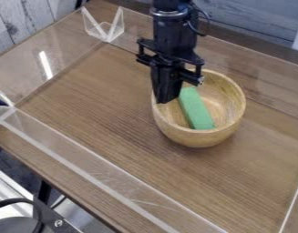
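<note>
A black robot gripper (162, 91) hangs over the left rim of a light wooden bowl (200, 136), its tip pointing down. It looks shut, with nothing visible between its fingers. Inside the bowl lies a green oblong object (195, 107), resting at a slant. Part of the bowl's back is hidden behind the arm.
The wooden table (90, 127) is clear to the left and front of the bowl. A clear plastic piece (104, 25) stands at the back left. Black cables lie at the lower left corner, beside the table.
</note>
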